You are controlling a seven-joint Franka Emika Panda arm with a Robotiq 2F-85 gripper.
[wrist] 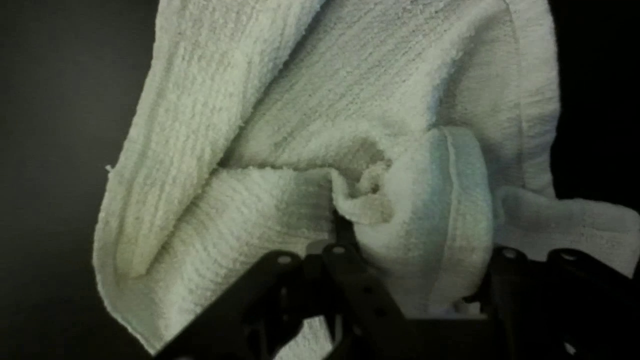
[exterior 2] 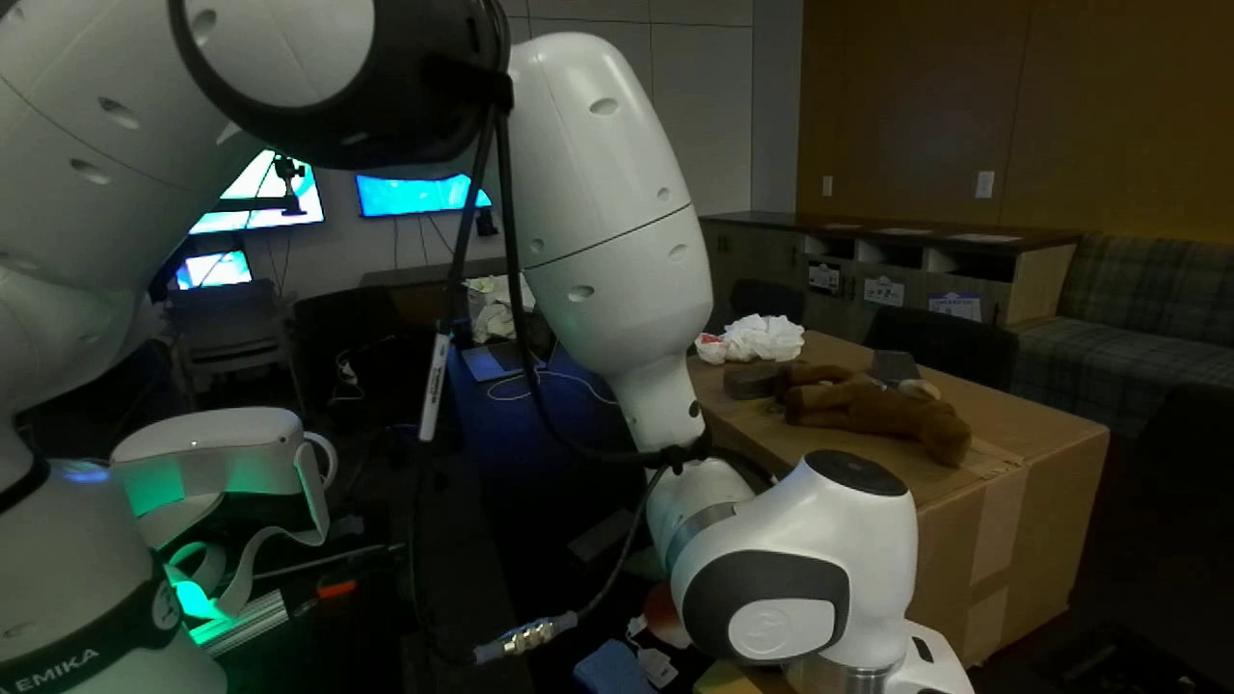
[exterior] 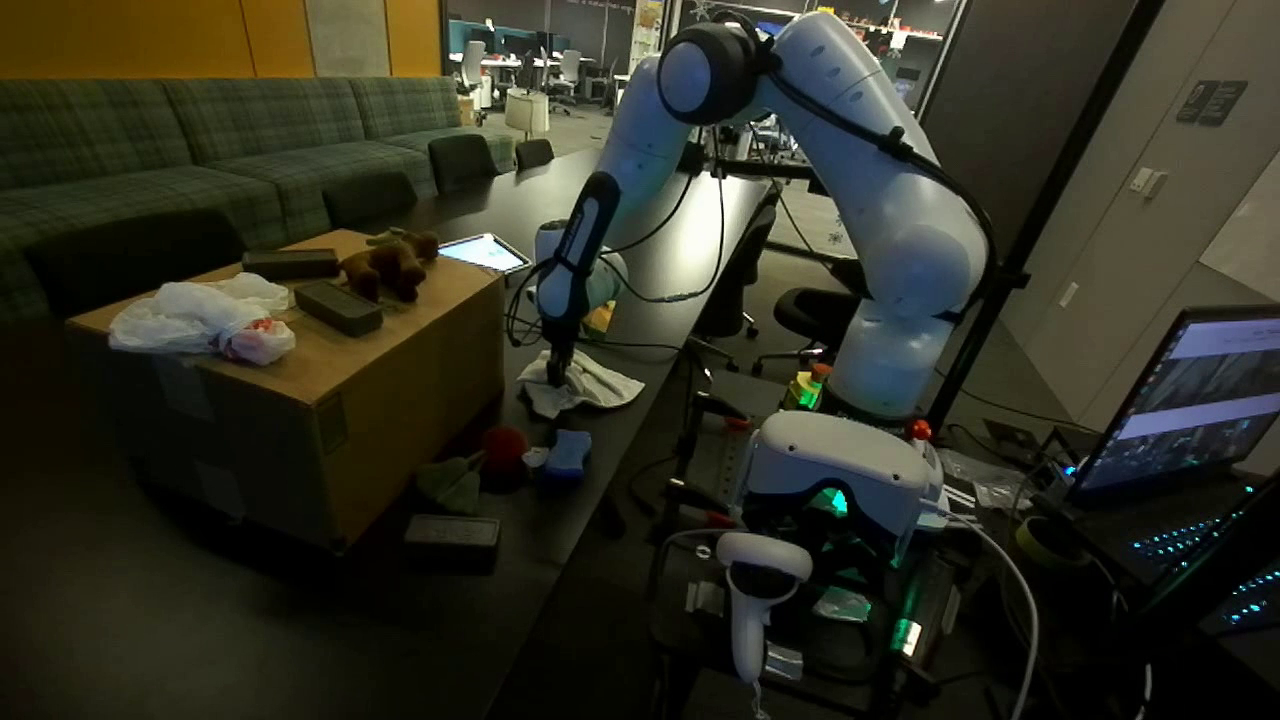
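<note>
A pale, crumpled cloth [exterior: 590, 382] lies on the dark table, and it fills most of the wrist view. My gripper [exterior: 557, 367] points down into the cloth's left part in exterior view 1. Seen from the wrist, the fingers of the gripper stand part open, with a bulging fold of the cloth [wrist: 420, 228] between the dark fingers. Whether both fingers press on that fold cannot be told, and their tips are partly hidden by cloth. In exterior view 2 the gripper is out of sight.
A large cardboard box [exterior: 414, 402] stands left of the cloth, carrying a plastic bag [exterior: 204, 322], dark blocks and a brown plush toy [exterior: 390, 266]. Nearer the camera lie a red ball [exterior: 504, 451], a blue sponge [exterior: 567, 455] and a dark eraser [exterior: 452, 540].
</note>
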